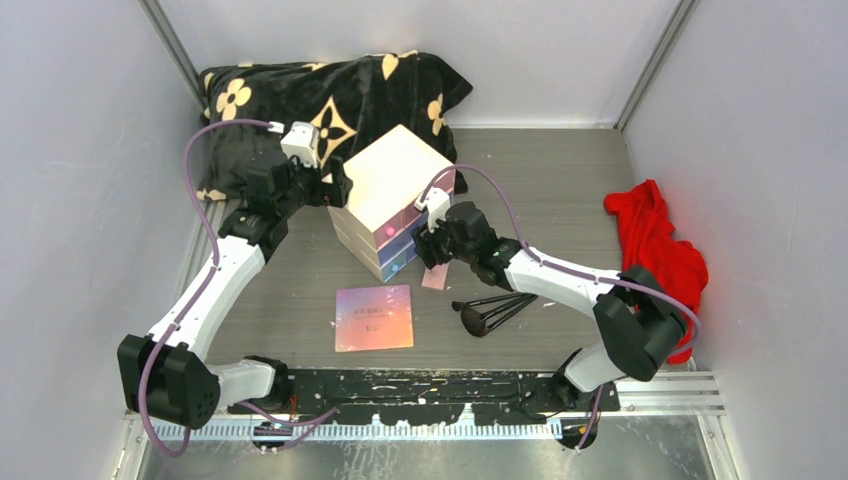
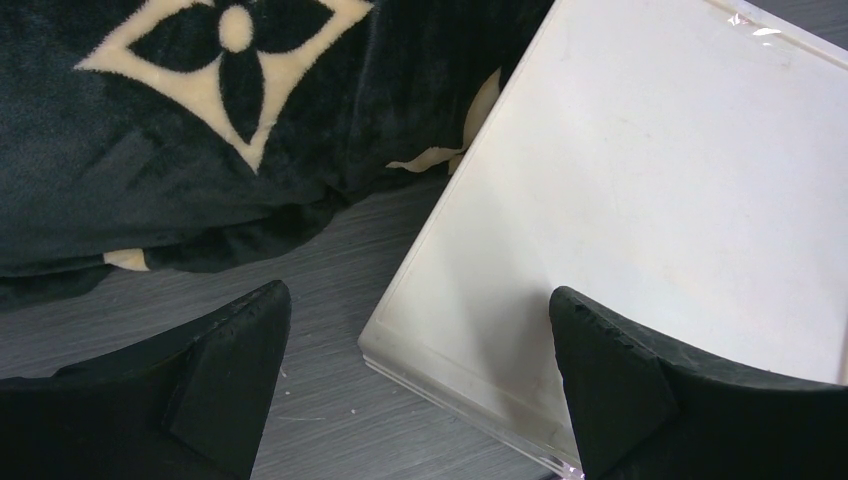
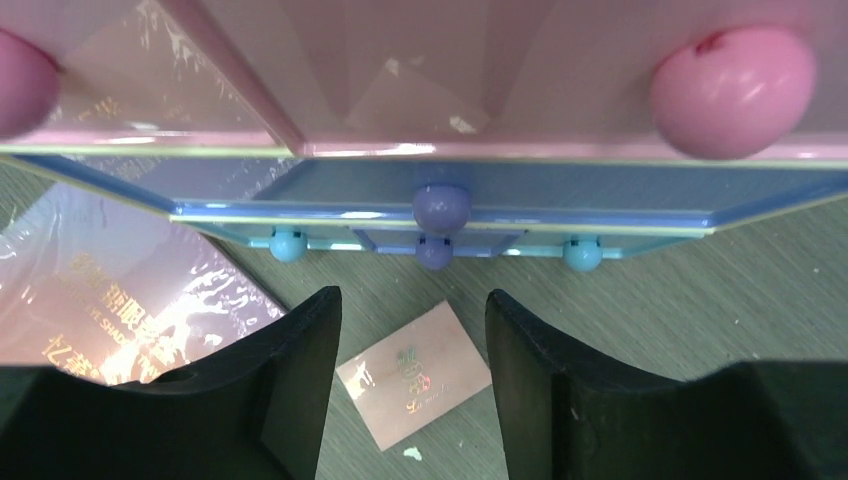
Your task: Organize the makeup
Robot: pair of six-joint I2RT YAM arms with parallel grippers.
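A makeup drawer box with pink, blue and light-blue fronts stands mid-table. My left gripper is open over its rear left corner, the white top beneath. My right gripper is open before the drawer fronts, with a pink drawer knob high in its wrist view and blue knobs ahead. A gradient palette lies in front of the box, a small pink card below the right gripper, and several black brushes to the right.
A black patterned cushion lies behind the box. A red cloth is at the far right. Bare table shows at the back right and front left.
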